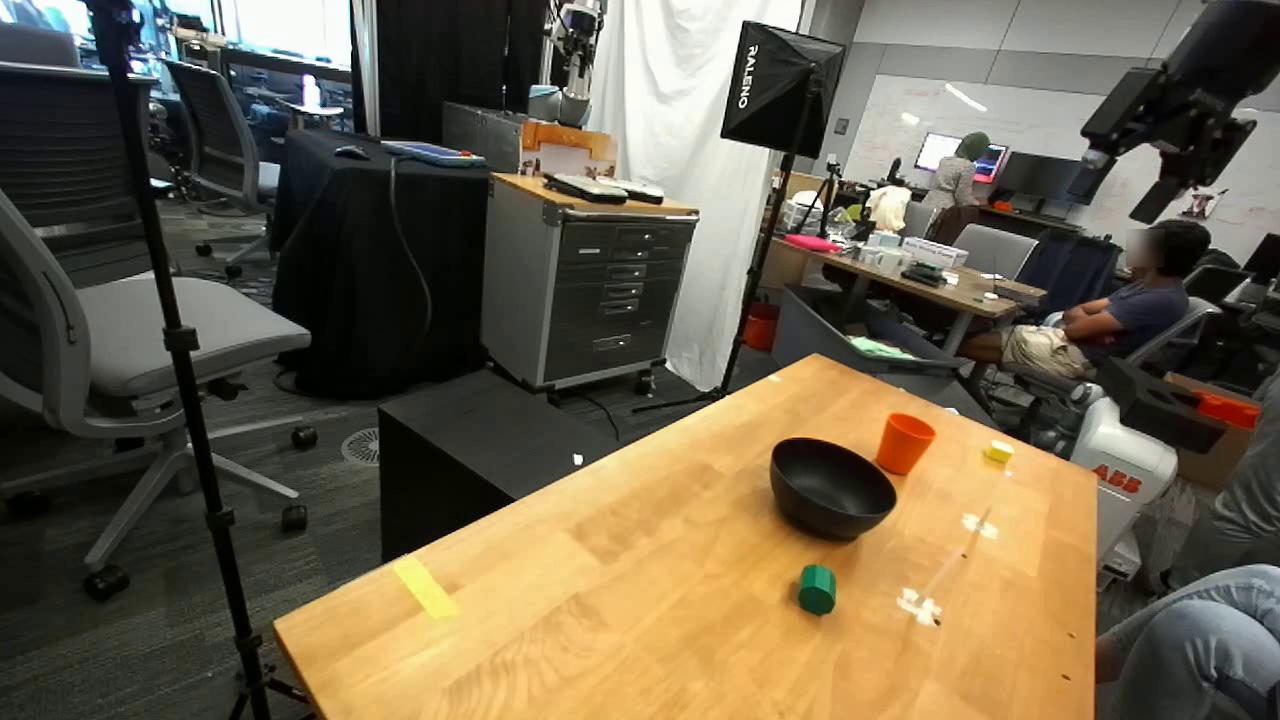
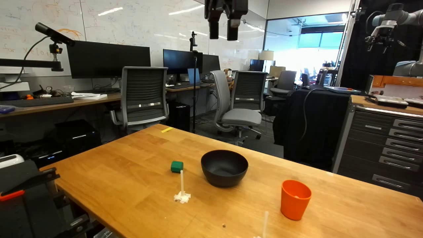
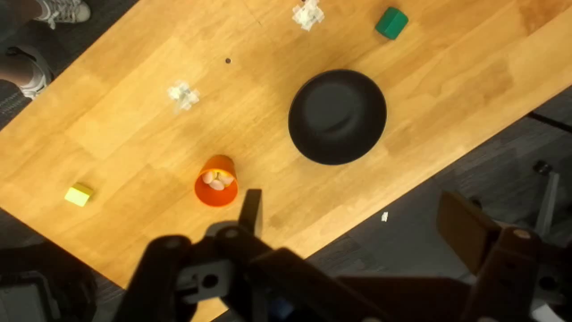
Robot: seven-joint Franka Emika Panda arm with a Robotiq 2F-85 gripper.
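High above the table, my gripper [image 2: 224, 39] stands open with nothing between its fingers; in exterior view 1 the gripper [image 1: 1116, 198] shows at the upper right. A black bowl [image 3: 338, 118] rests upright on the table. Beside it stands an orange cup [image 3: 218, 197], upright, with several pale pinkish pieces inside, seen from above. A green block [image 2: 176, 166] lies on the other side of the bowl from the cup. Near a table corner sits a small yellow block [image 3: 78, 195], which I do not see in exterior view 2.
Two thin translucent sticks, one stick [image 2: 182, 182] near the green block, rise from white tape patches [image 3: 183, 96] on the table. Yellow tape [image 1: 426, 587] marks the far end of the wooden table [image 1: 624, 576], where the surface is clear. A person sits close by the table edge.
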